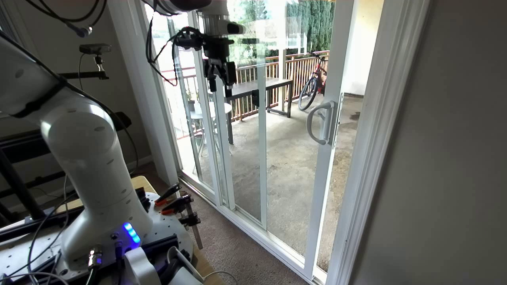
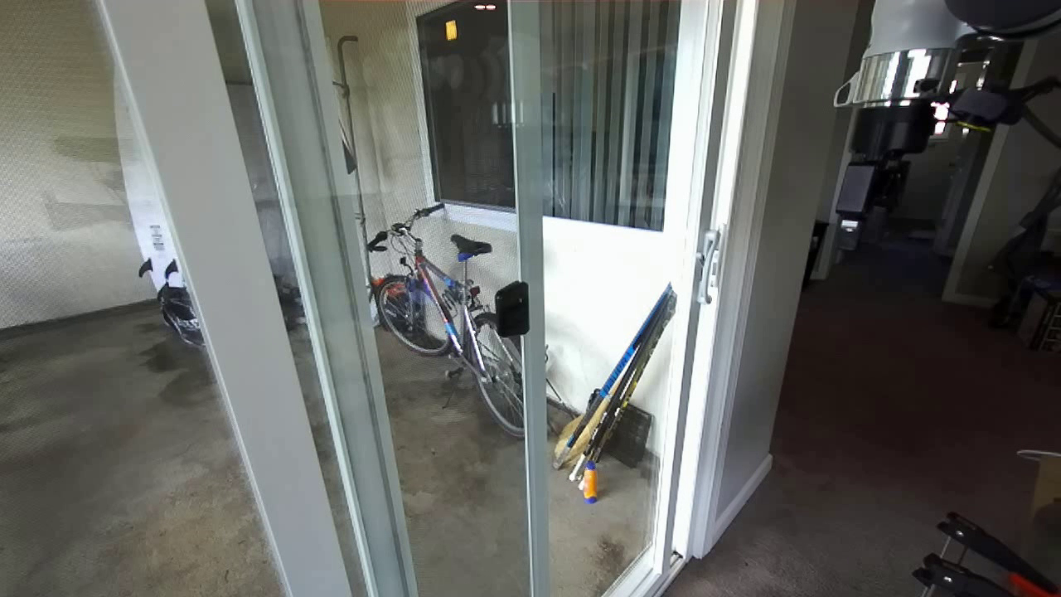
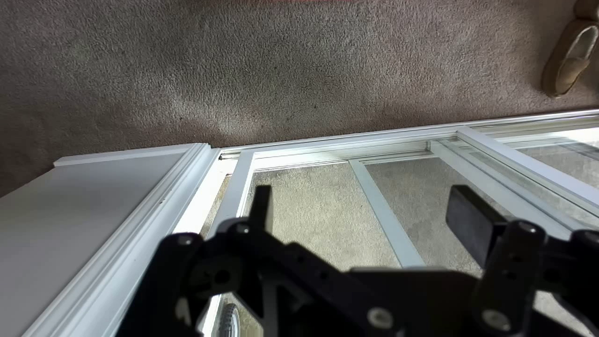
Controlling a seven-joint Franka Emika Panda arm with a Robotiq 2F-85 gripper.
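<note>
A white-framed sliding glass door [image 1: 324,190] stands slightly ajar, a narrow gap showing between its edge and the right-hand jamb [image 1: 380,142]. On that edge sits a curved white handle [image 1: 313,123]. High in exterior view 1, my gripper [image 1: 221,90] hangs pointing down, well to the left of the handle and apart from it. The wrist view shows the gripper open, its two dark fingers wide apart with only air between them. Below and beyond them appear the door's frame and glass. In exterior view 2, the gripper [image 2: 848,239] is at the upper right.
Clamps [image 1: 178,204] hold the arm's base at its table edge. A brown shoe [image 3: 570,56] lies on the carpet. Beyond the glass are a patio table [image 1: 266,85] and a bicycle [image 2: 457,308]. Carpet [image 3: 252,73] before the door is mostly clear.
</note>
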